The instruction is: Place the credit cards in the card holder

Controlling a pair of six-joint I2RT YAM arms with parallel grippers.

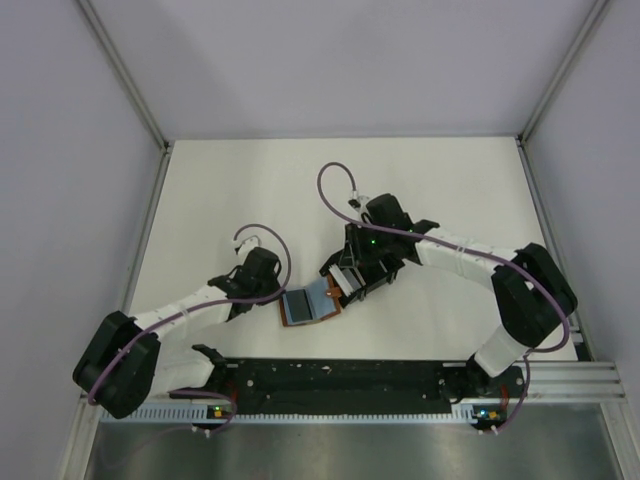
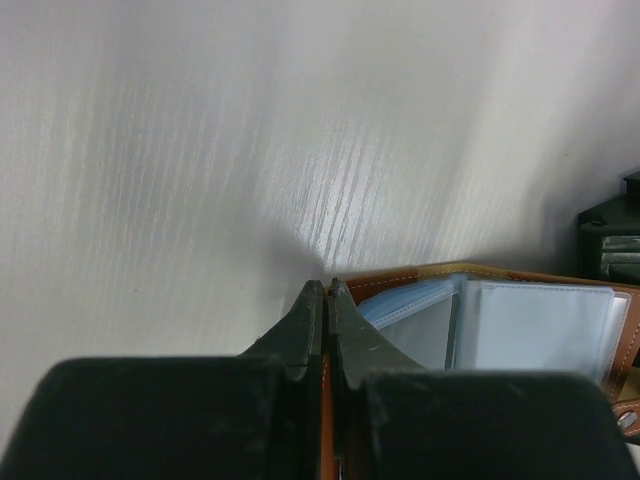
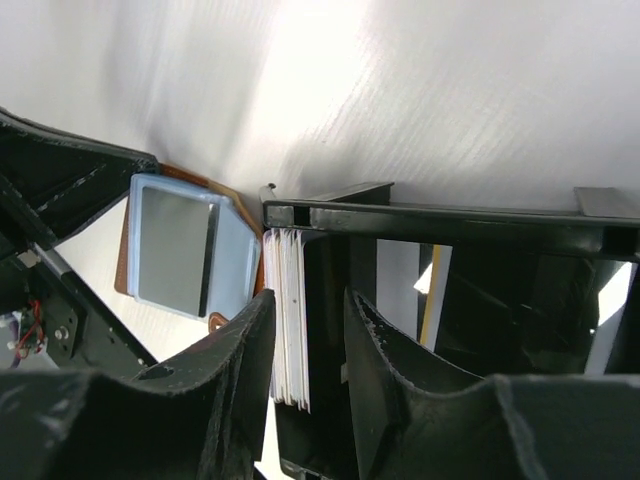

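Note:
The open leather card holder (image 1: 310, 301) lies at the front middle, pale plastic sleeves showing, also in the left wrist view (image 2: 530, 325). My left gripper is shut at its left edge, a thin strip of brown leather seen between the fingers. Right beside the holder a black tray (image 3: 500, 320) holds a stack of white cards (image 3: 287, 320) in its left slot and a few cards further right. My right gripper is above the tray, fingers apart over the white stack and black divider; whether anything is between the tips is unclear.
The white table (image 1: 240, 180) is clear at the back and along the sides. Both arms reach in from the front corners, the right one over the tray.

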